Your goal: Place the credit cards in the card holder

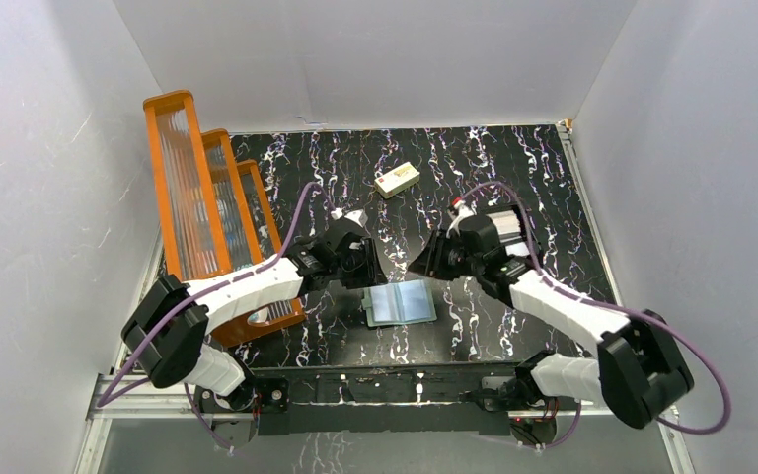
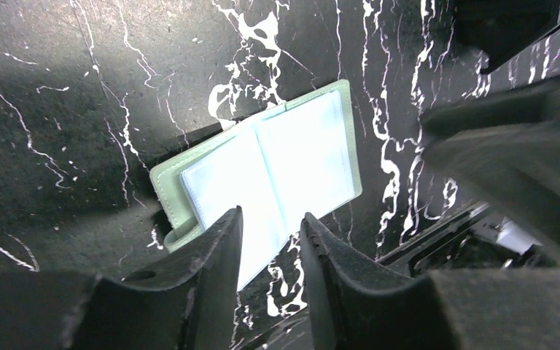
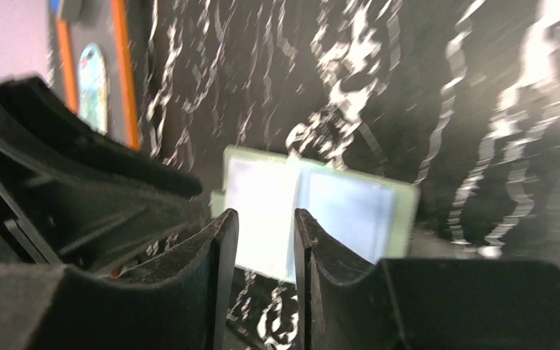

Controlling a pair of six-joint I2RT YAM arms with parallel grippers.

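Note:
The card holder [image 1: 403,322] lies opened out on the table near its front edge, with a pale green border and whitish-blue panels either side of a crease. Just above its left end my left gripper [image 1: 380,279] hovers, its fingers [image 2: 222,237] parted and nothing between them. My right gripper [image 1: 422,271] is up and to the right of the holder; its fingers [image 3: 224,237] stand apart, also empty. Both wrist views show the holder [image 2: 356,157] below the fingertips. I cannot make out any separate credit card on it.
Orange-framed racks [image 1: 220,197] with clear panels stand along the left. A black tray [image 1: 528,237] holding white cards sits at the right, partly behind the right arm. A small pale box [image 1: 397,180] lies at the back. Table between is clear.

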